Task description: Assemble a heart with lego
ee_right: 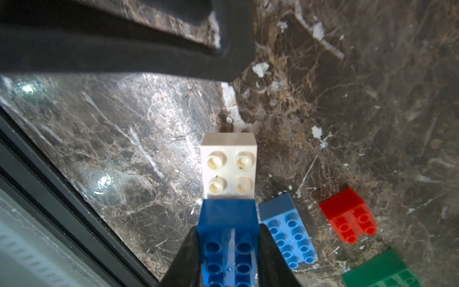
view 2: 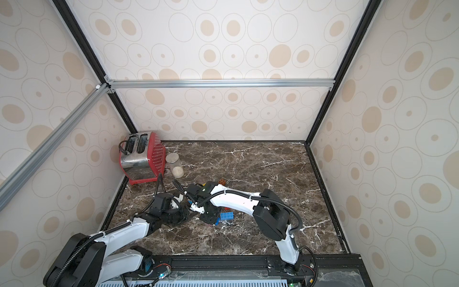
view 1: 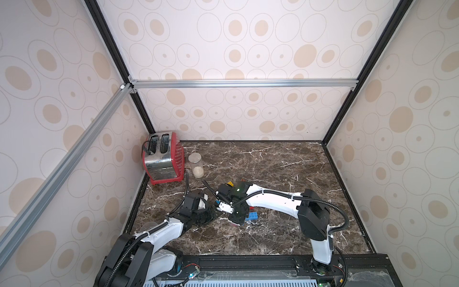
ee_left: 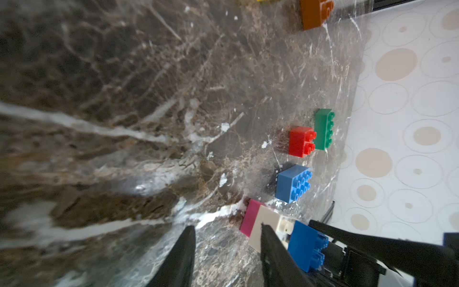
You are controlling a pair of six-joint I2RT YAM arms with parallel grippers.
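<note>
In the right wrist view, my right gripper is shut on a blue brick, studs facing the camera. The blue brick overlaps the edge of a white brick; whether they touch cannot be told. The left wrist view shows this white brick on a pink brick, with the held blue brick over its far side. My left gripper stands part open near the stack, its fingers apart and holding nothing. In the right wrist view a black left finger lies beyond the white brick.
Loose on the marble table are another blue brick, a red brick, a green brick and an orange brick. A toaster and a jar stand at back left. The table's back right is clear.
</note>
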